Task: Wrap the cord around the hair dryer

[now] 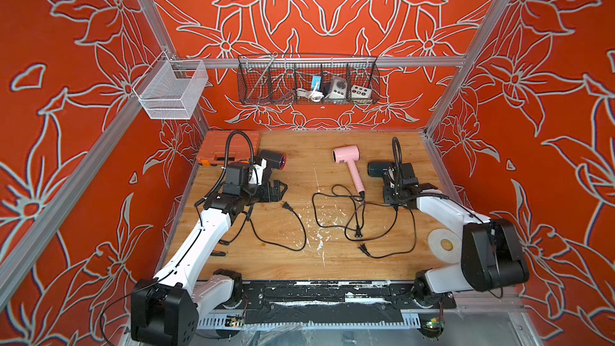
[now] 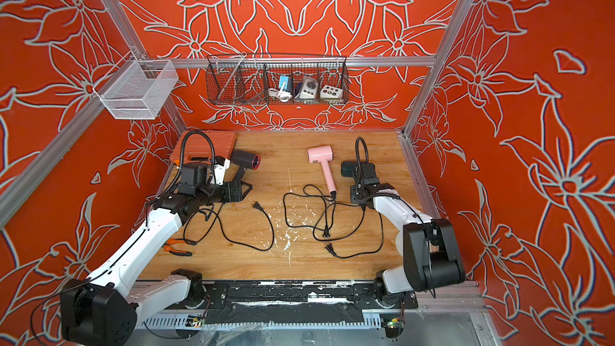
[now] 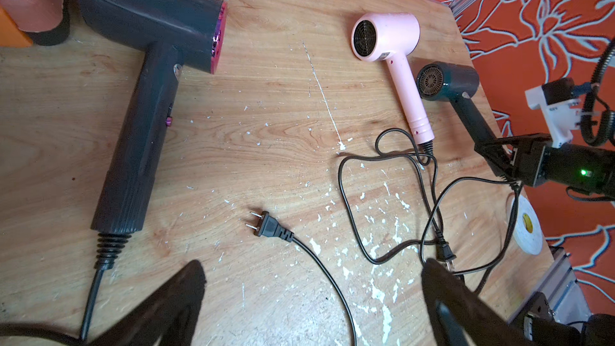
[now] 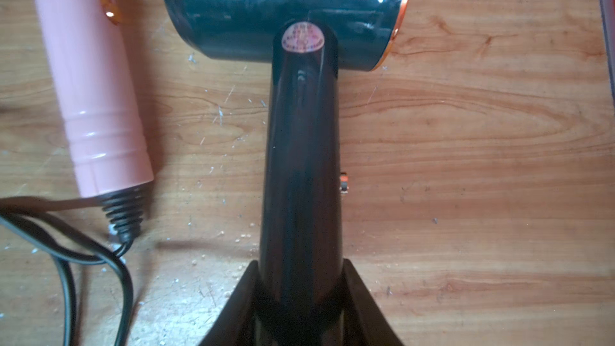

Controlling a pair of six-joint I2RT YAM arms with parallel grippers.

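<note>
Three hair dryers lie on the wooden table: dark grey [image 3: 150,6] at left, pink [image 3: 403,89] in the middle, dark green [image 4: 282,0] at right, each with black cord. My right gripper is shut on the green dryer's handle, near its lower end. My left gripper hangs open above the table near the grey dryer's handle, nothing between its fingers; a two-pin plug [image 3: 269,224] lies below it. Loops of cord [image 3: 349,205] lie tangled below the pink and green dryers.
An orange case [image 1: 221,144] sits at back left, a white disc [image 1: 442,250] at front right. Pliers [image 2: 173,250] lie at front left. A black wire basket [image 1: 307,57] and white basket [image 1: 169,109] hang on the walls. The table's back middle is fairly clear.
</note>
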